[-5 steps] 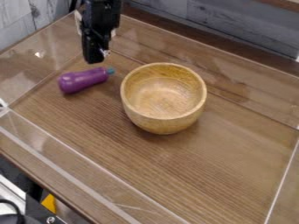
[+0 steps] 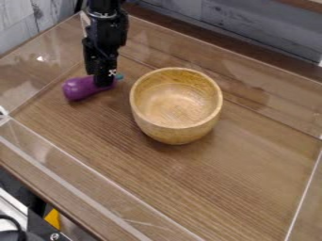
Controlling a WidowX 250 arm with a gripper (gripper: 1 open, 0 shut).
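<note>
A purple eggplant-like object (image 2: 86, 88) with a small teal tip lies on the wooden table, left of a large tan bowl (image 2: 175, 102). The black gripper (image 2: 104, 75) reaches down from the top over the right part of the purple object, very close to it; whether its fingers touch it or how far they are apart is hard to tell.
The bowl is empty and takes up the middle of the table (image 2: 214, 188). The right side and front of the table are clear. Dark cables lie off the table edge at bottom left.
The gripper has come steadily downward from the top of the view to the purple object, which appears to lie where it was.
</note>
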